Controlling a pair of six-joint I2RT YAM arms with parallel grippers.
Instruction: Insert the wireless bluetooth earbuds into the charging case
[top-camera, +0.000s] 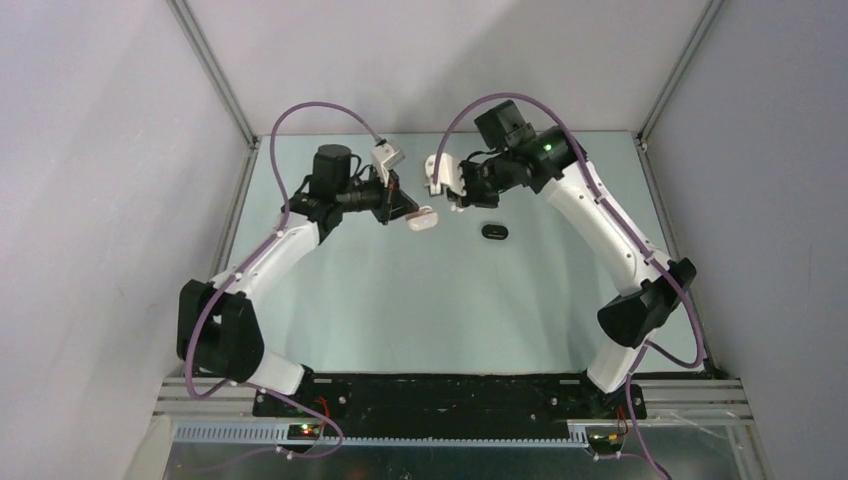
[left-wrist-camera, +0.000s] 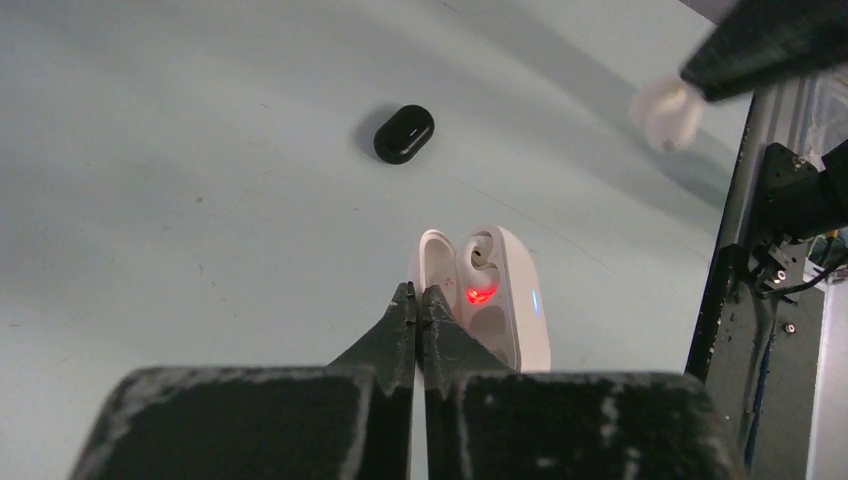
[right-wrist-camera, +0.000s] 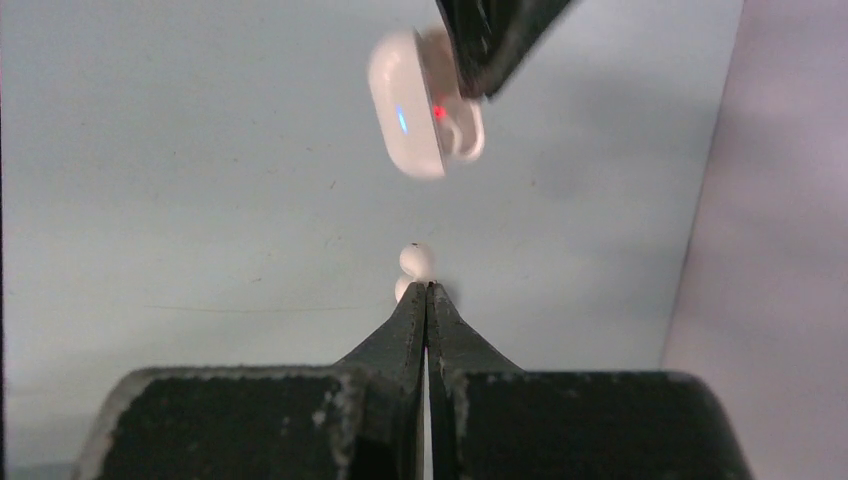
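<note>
The white charging case (left-wrist-camera: 525, 300) stands open at the tips of my left gripper, which is shut on its edge. One earbud (left-wrist-camera: 482, 250) sits in a socket beside a red light; the socket next to it (left-wrist-camera: 488, 326) looks empty. In the top view the case (top-camera: 423, 221) is held above the table, left of my right gripper. My right gripper is shut on a white earbud (right-wrist-camera: 416, 261), whose rounded end sticks out past the fingertips. The left wrist view shows this earbud (left-wrist-camera: 670, 118) blurred, apart from the case. The right fingertips are hidden from above.
A small black oval object (top-camera: 494, 231) lies on the table near the right gripper. The pale table (top-camera: 430, 310) is otherwise clear, with free room in front of both arms.
</note>
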